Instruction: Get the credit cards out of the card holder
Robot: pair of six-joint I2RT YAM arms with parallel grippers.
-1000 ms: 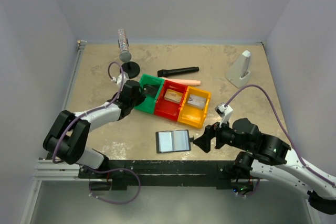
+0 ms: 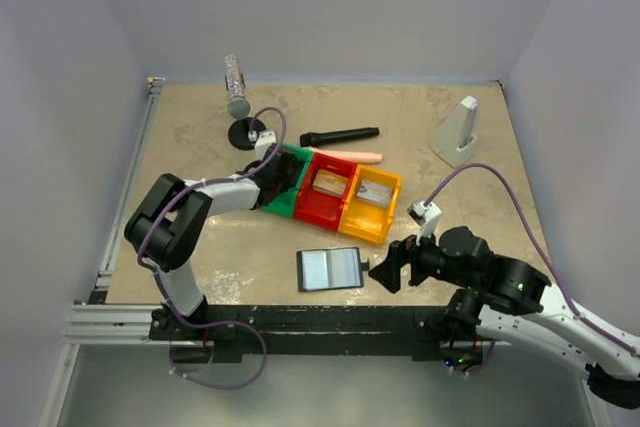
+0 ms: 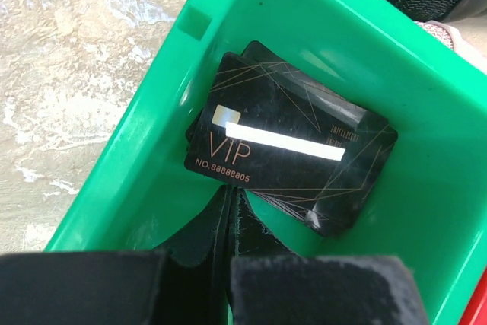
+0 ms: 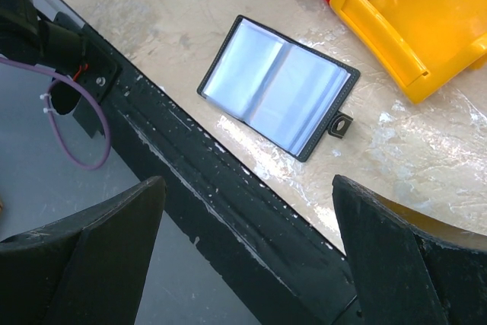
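Note:
Black VIP cards lie stacked in the green bin, seen in the left wrist view. My left gripper is shut, its tips at the lower edge of the stack, no card visible between them. An open card holder with pale clear sleeves lies at the front middle of the table. My right gripper stands open to the right of it, nothing between its fingers.
Red and yellow bins adjoin the green one. A black microphone, a pink cylinder, a bottle and a white stand stand or lie behind and to the right. The left front table is clear.
My left gripper has moved right, further over the green bin and the cards in it. The right arm has not moved.

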